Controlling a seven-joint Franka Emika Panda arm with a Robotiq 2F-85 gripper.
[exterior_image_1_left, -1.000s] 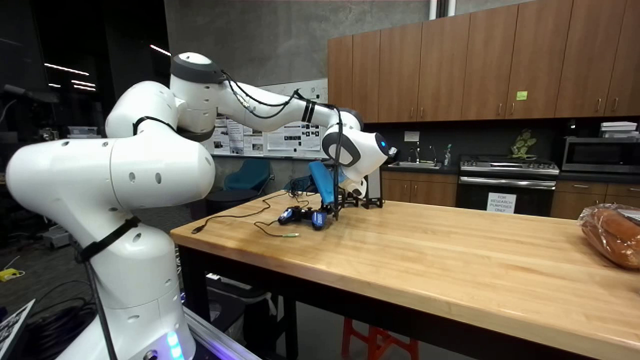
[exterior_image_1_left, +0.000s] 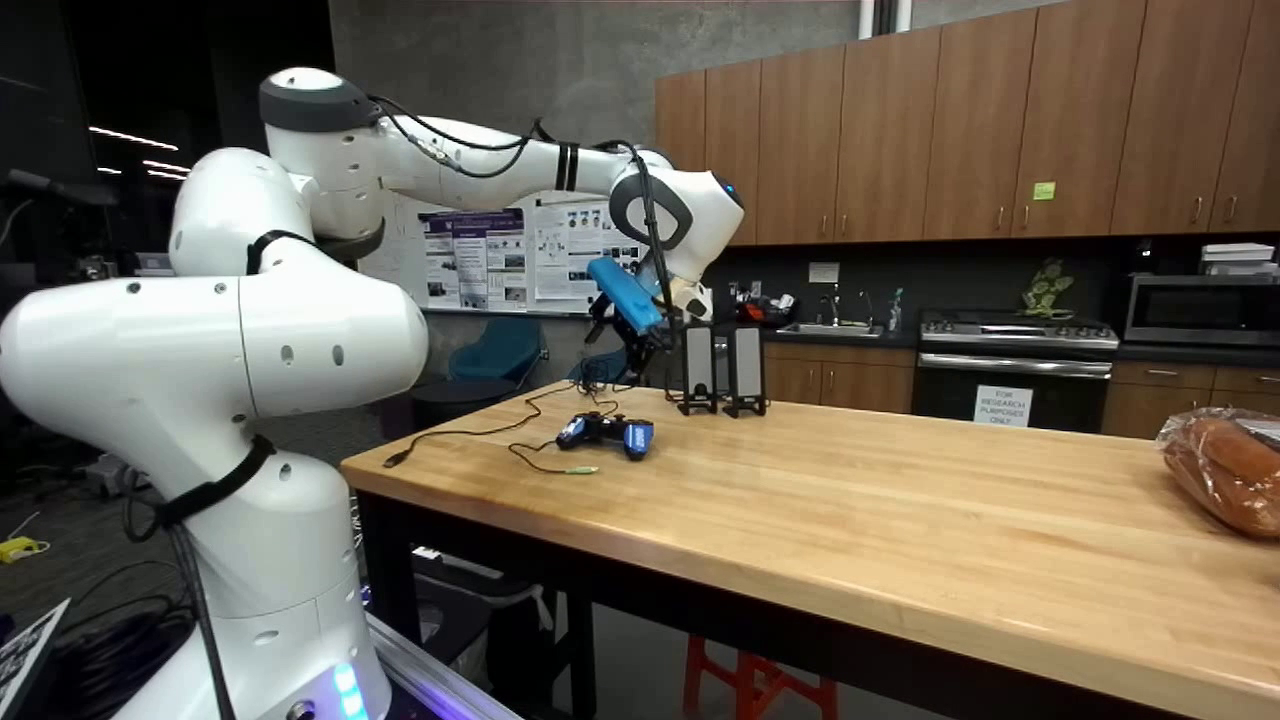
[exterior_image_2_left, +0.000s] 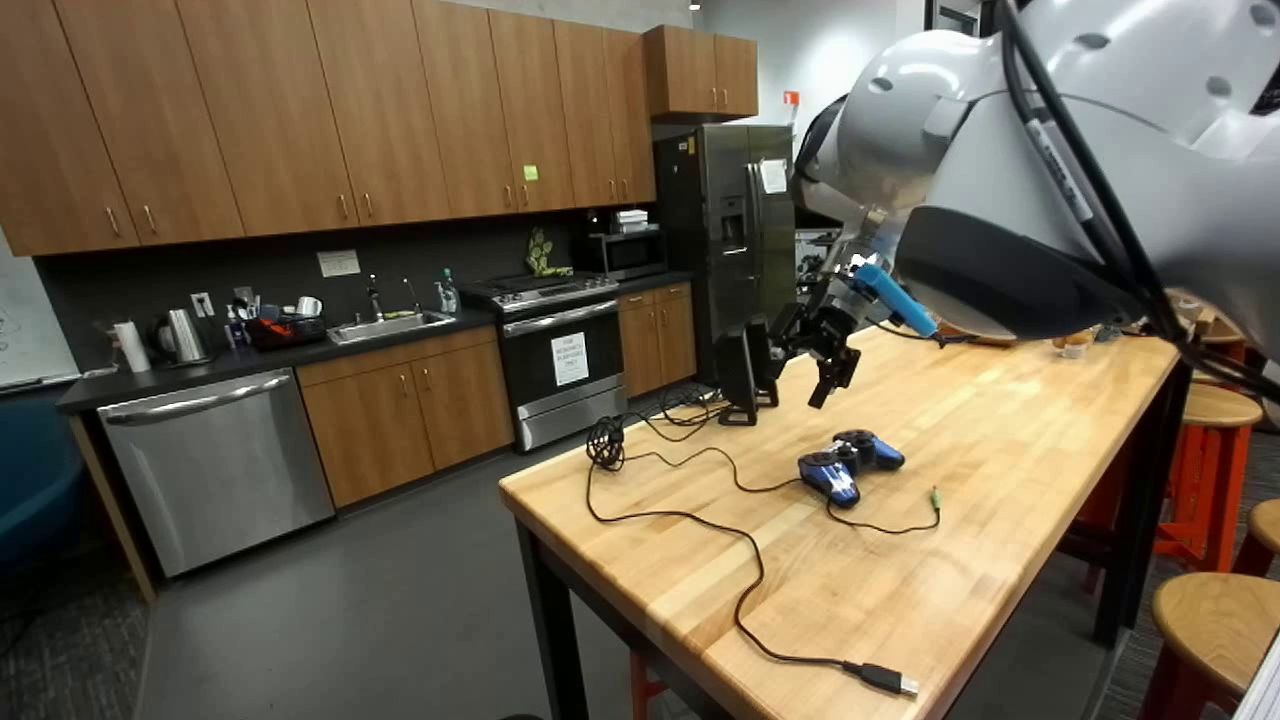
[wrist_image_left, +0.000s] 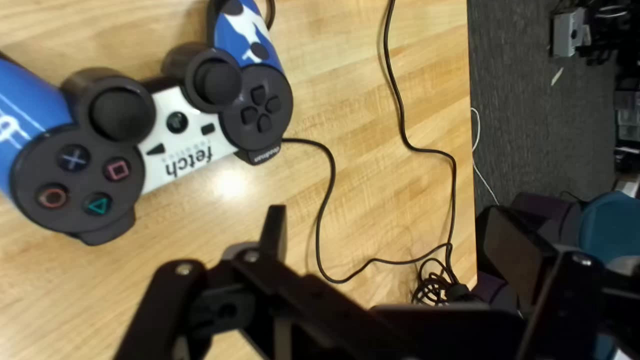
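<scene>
A blue and black game controller (exterior_image_1_left: 608, 434) lies on the wooden table; its face with black "fetch" lettering fills the upper left of the wrist view, where the controller (wrist_image_left: 186, 135) is cut off by the edge. My gripper appears open in that view, its two dark fingers far apart, with only table and cable visible between them. In exterior view 2 the gripper (exterior_image_2_left: 801, 374) hangs above the table, behind the controller (exterior_image_2_left: 849, 462) and clear of it. A blue piece (exterior_image_1_left: 626, 295) on the wrist partly covers the gripper in exterior view 1.
Two upright speakers (exterior_image_1_left: 722, 366) stand near the gripper at the table's far edge. Black cables (exterior_image_2_left: 708, 516) run over the table's end, one ending in a USB plug (exterior_image_2_left: 882, 678). A plastic-wrapped brown item (exterior_image_1_left: 1226, 468) lies far right. Much of the tabletop (exterior_image_1_left: 900, 504) is bare.
The arm has lifted and swung back to the left in exterior view 1. My wrist is now higher above the table than about a second ago. The controller looks unmoved.
</scene>
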